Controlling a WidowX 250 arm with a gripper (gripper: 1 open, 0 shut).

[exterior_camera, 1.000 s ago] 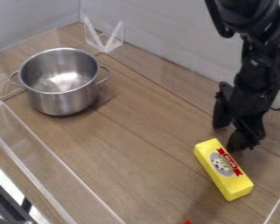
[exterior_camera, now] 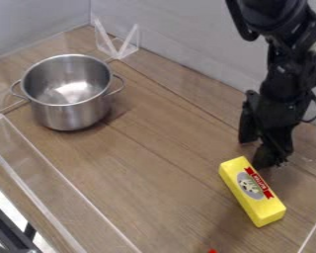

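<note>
A black robot arm hangs in from the top right, its gripper [exterior_camera: 269, 138] low over the wooden table at the right, just behind a yellow box [exterior_camera: 247, 193] with a red label and a cartoon face. The dark fingers blend together, so I cannot tell whether they are open or shut or whether anything is between them. The box lies flat on the table, apart from the fingertips as far as shows.
A steel pot [exterior_camera: 70, 93] with two handles stands at the left. A clear bracket-like object [exterior_camera: 116, 42] is at the back near the wall. The middle of the wooden table [exterior_camera: 161, 158] is clear. A small red thing shows at the bottom edge.
The arm and gripper have shifted very slightly; the box and pot have not moved.
</note>
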